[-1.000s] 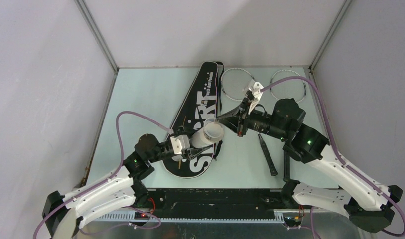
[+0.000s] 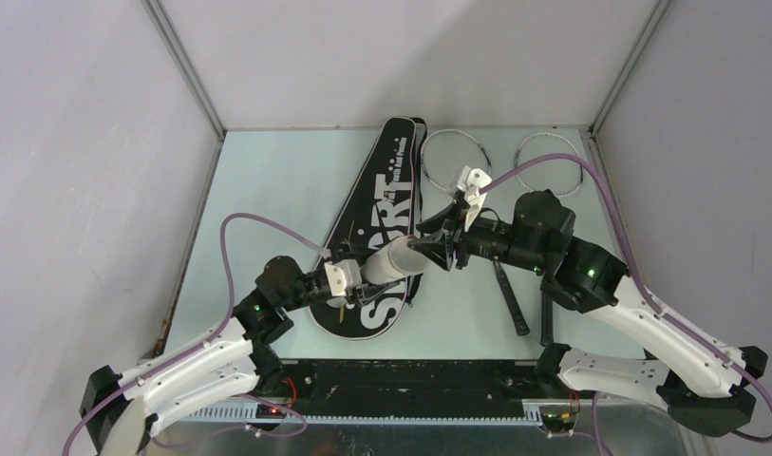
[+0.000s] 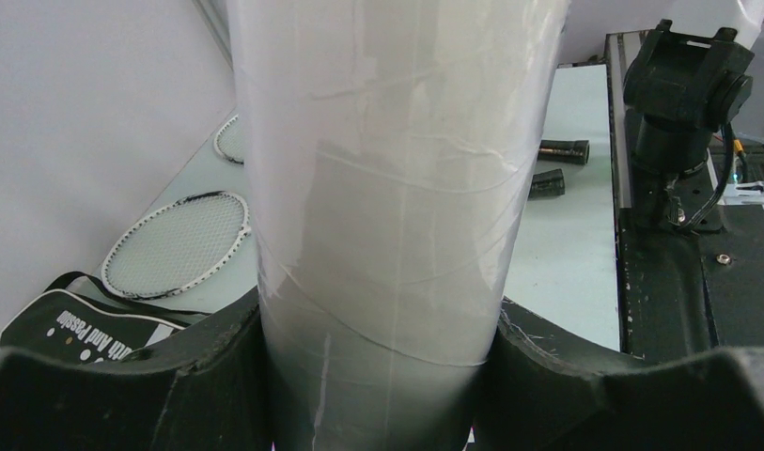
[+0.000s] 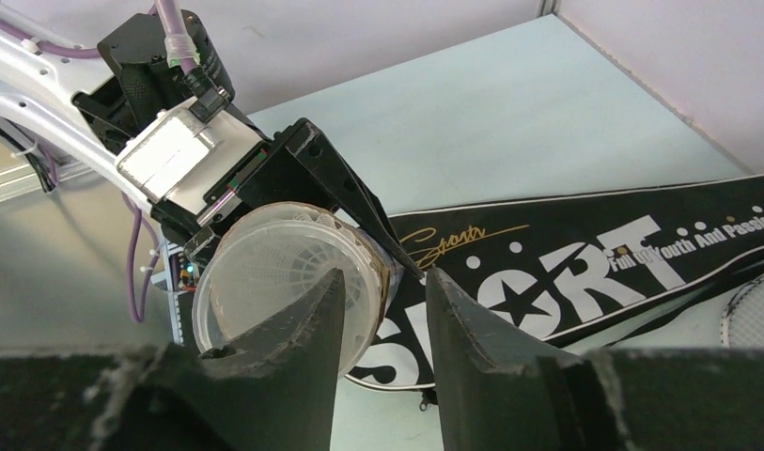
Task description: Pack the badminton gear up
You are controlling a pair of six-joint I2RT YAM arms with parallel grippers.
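Observation:
A white shuttlecock tube (image 3: 387, 216) is held tilted in my left gripper, its end leaning right toward my right gripper, shut around it and filling the middle of the left wrist view. My right gripper (image 2: 426, 237) is at the tube's end; in the right wrist view its fingers (image 4: 312, 329) stand apart beside the translucent round end (image 4: 274, 282). The black SPORT bag (image 2: 353, 309) lies flat beneath the tube. Two rackets (image 3: 176, 244) lie to its right, their grips (image 2: 510, 304) toward the front.
The table's left part (image 2: 249, 180) is bare. Walls border the back and both sides. A dark ledge runs along the front edge.
My right gripper has shifted slightly forward and left at the tube's end, and its wrist has moved a little. The left gripper and tube look nearly unchanged.

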